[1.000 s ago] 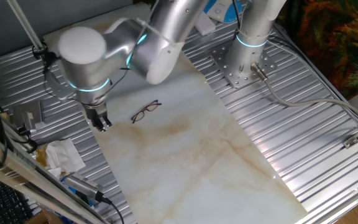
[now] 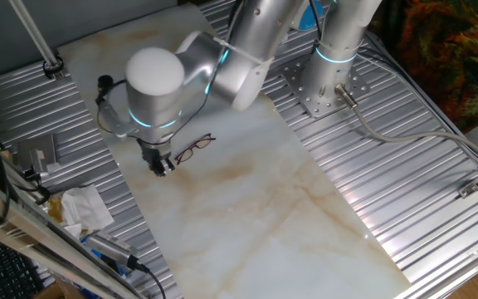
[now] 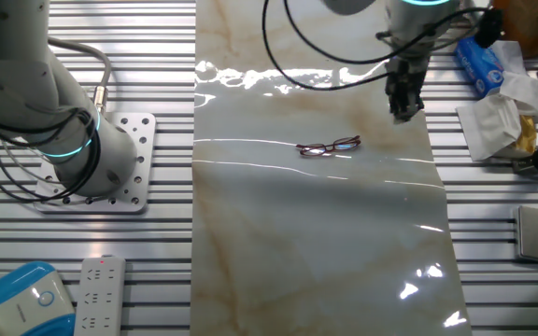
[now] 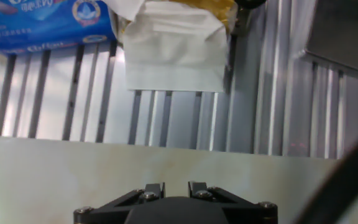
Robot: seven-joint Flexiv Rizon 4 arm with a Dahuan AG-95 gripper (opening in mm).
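A pair of dark-framed glasses (image 2: 196, 148) lies on the marbled sheet (image 2: 247, 224). In the second exterior view the glasses (image 3: 329, 147) rest near the middle of the sheet, their lenses catching light. My gripper (image 2: 165, 169) hangs above the sheet, just to the left of the glasses in the first exterior view. Seen from the other side, the gripper (image 3: 405, 110) is by the sheet's edge, apart from the glasses. In the wrist view a gap shows between the fingertips of my gripper, with nothing in it. The glasses are outside the wrist view.
Beyond the sheet's edge lie a blue tissue pack (image 4: 48, 25), a white paper packet (image 4: 176, 53) and a dark flat box (image 4: 342, 34). A white power strip (image 3: 100, 294) stands on the slatted table by the arm's base. Much of the sheet is bare.
The arm and gripper have moved rightward in the first exterior view, closer to the glasses. The glasses have stayed where they were.
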